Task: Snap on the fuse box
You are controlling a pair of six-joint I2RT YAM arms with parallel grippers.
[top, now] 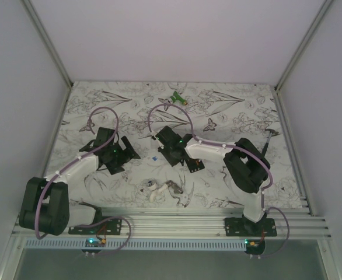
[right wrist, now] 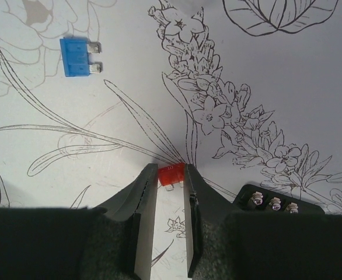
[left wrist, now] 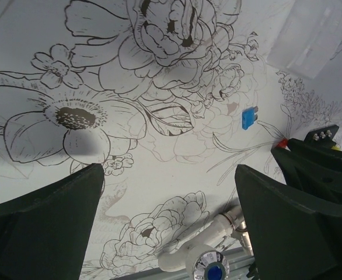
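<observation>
A blue fuse (right wrist: 75, 57) lies on the patterned surface, up and left of my right gripper in the right wrist view. A red piece (right wrist: 171, 171) sits between that gripper's fingertips; whether they grip it is unclear. To the right of them lies a black block with metal posts (right wrist: 248, 195), likely the fuse box, partly hidden. My left gripper stands open over bare surface, nothing between its fingers.
A white pipe fitting (left wrist: 177, 256) lies at the front, below the grippers. A clear plastic piece (left wrist: 308, 38) is beyond the blue fuse. A hammer (top: 268, 140) lies at the right, a green item (top: 177, 98) at the back.
</observation>
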